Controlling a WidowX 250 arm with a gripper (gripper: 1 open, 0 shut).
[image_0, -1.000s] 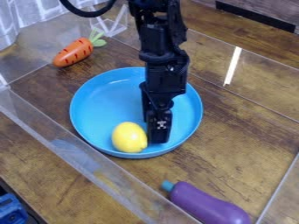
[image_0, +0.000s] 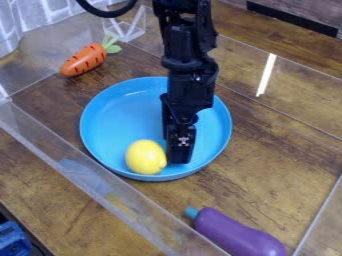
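Observation:
The black gripper (image_0: 182, 130) reaches down from the top into a blue bowl (image_0: 115, 120) at the middle of the view, its fingertips low inside the bowl on the right half. A yellow egg-shaped object (image_0: 146, 156) lies in the bowl, left of the fingers. The dark fingers overlap one another in this view, so their opening and anything between them are unclear.
An orange toy carrot (image_0: 84, 60) lies at the back left, a purple toy eggplant (image_0: 241, 232) at the front right. Clear plastic edges border the left and lower left. The wooden table (image_0: 281, 130) is otherwise bare on the right.
The gripper has shifted very slightly within the bowl; the yellow object and the bowl look nearly the same.

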